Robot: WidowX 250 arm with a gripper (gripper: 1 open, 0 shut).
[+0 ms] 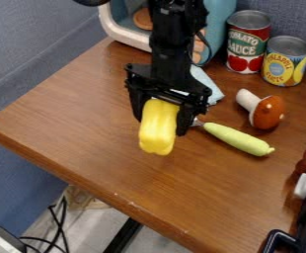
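My black gripper is shut on a yellow, oblong object, held upright above the middle of the wooden table. The arm hides part of a light blue cloth behind it. A pale yellow corn cob toy lies to the right of the held object.
A mushroom toy, a tomato sauce can and a yellow can stand at the back right, near a light blue appliance. Dark objects line the right edge. The table's left part is clear.
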